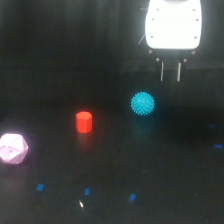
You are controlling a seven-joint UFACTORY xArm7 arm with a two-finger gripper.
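Note:
Near the top right of the camera view, my gripper (171, 73) hangs below its white body (173, 25). Its two thin fingers stand apart with nothing between them, so it is open. A teal, spiky ball (142, 103) lies a little below and to the left of the fingertips in the picture, apart from them. Left of the ball is a small red cylinder (84, 122). At the left edge sits a pale pink, many-sided block (13, 148).
Small blue marks (87, 191) dot the dark table along the front and at the right edge. A tiny white fleck (81, 204) shows near the front. Bare surface separates the objects, and the right side is mostly free.

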